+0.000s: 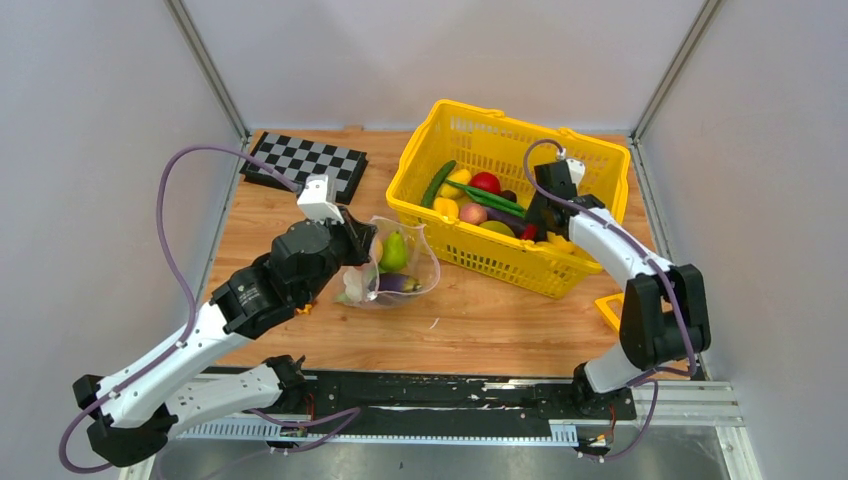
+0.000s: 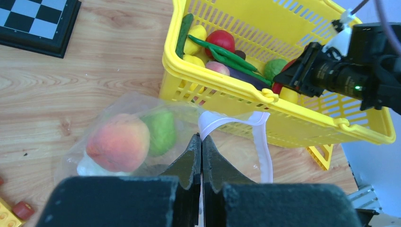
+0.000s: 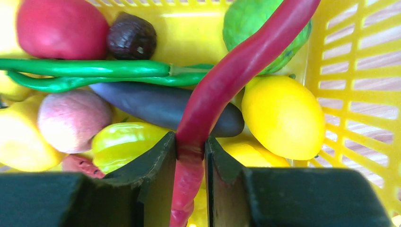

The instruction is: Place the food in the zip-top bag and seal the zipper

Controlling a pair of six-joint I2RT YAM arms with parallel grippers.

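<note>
Between the fingers of my right gripper is a long red chili pepper (image 3: 222, 85), gripped near its middle and lifted over the other food in the yellow basket. My left gripper is shut on the rim of the clear zip top bag (image 1: 428, 285), whose white zipper edge (image 2: 262, 142) bows out to form an open mouth. Inside the bag are a peach (image 2: 119, 143), a green pear (image 1: 394, 252), a small eggplant (image 1: 398, 283) and something white low down.
The yellow basket (image 1: 500, 262) holds several foods, among them green chilies (image 3: 85, 68), a dark eggplant (image 3: 151, 101) and a lemon (image 3: 283, 116). At back left lies a checkered board (image 1: 308, 160). Bare wood (image 1: 490, 330) is clear in front of the basket.
</note>
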